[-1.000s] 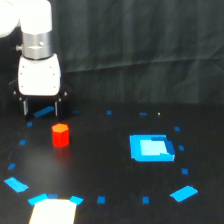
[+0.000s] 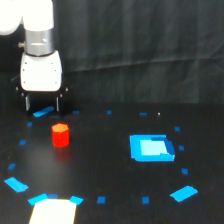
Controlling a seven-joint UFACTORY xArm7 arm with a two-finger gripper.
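A small red block (image 2: 60,136) sits on the dark table toward the left. My gripper (image 2: 42,101) hangs behind and slightly left of it, near the back of the table. Its dark fingers stand wide apart at both sides of the white hand, and I see nothing held between them. Right of the middle, a blue-edged square (image 2: 136,148) with a pale centre lies on the table, well apart from the block.
Strips of blue tape (image 2: 183,193) and small blue marks are scattered over the table. At the bottom left edge is a bright, pale object (image 2: 53,212), partly cut off. Bare table lies between the block and the blue-edged square.
My gripper has moved back a little and shifted very slightly right. The red block and the blue-edged square are where they were.
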